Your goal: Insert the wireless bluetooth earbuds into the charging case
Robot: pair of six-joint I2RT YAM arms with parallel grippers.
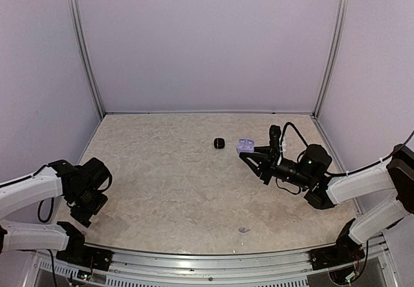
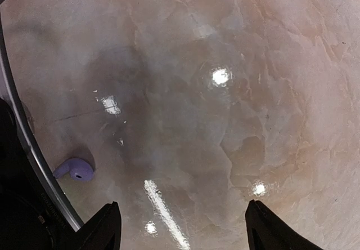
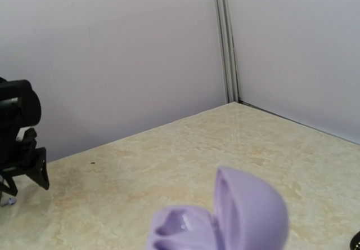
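Note:
The purple charging case (image 1: 246,145) (image 3: 250,210) is held up in my right gripper (image 1: 249,154) with its lid open and earbud slots showing. A purple earbud (image 2: 79,169) lies near the left table edge. My left gripper (image 1: 84,216) points down at the near-left of the table, fingers apart with nothing between, the earbud to its left in the left wrist view. Another small earbud (image 1: 244,229) lies at the front centre.
A small black object (image 1: 219,143) sits at the back centre. The middle of the table (image 1: 174,183) is bare. Walls enclose the sides and back; a metal rail (image 1: 207,258) runs along the front.

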